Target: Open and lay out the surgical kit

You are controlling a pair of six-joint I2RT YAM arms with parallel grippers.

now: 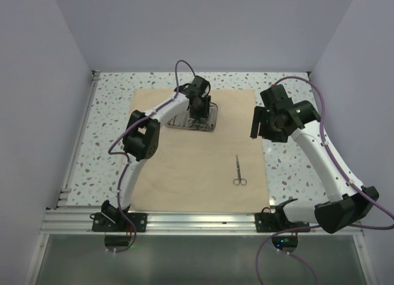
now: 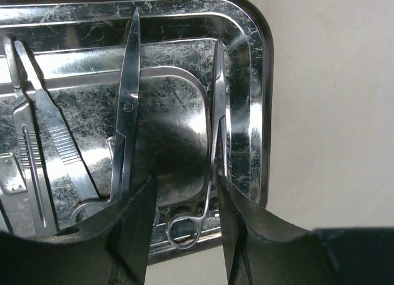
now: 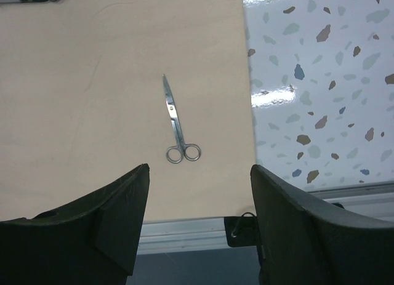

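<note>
A metal tray (image 2: pixel 268 100) holds several steel instruments. Its right-hand instrument, a slim one with ring handles (image 2: pixel 219 106), lies along the tray's right side. Left of it are a longer scissor-like tool (image 2: pixel 128 100) and two scalpel handles, both of them ridged (image 2: pixel 64 143). Over the tray's right part, my left gripper is open, the slim instrument's handle shafts near its right finger. One pair of scissors (image 3: pixel 175 122) lies on the beige cloth, outside the tray. Above the cloth's right edge, my right gripper stands open and empty, its fingers wide apart.
The beige cloth (image 1: pixel 184 174) is bare across its middle and front except for the scissors. Speckled table surface (image 1: pixel 289 168) shows along both sides, and a metal rail (image 1: pixel 200 218) runs along the front edge.
</note>
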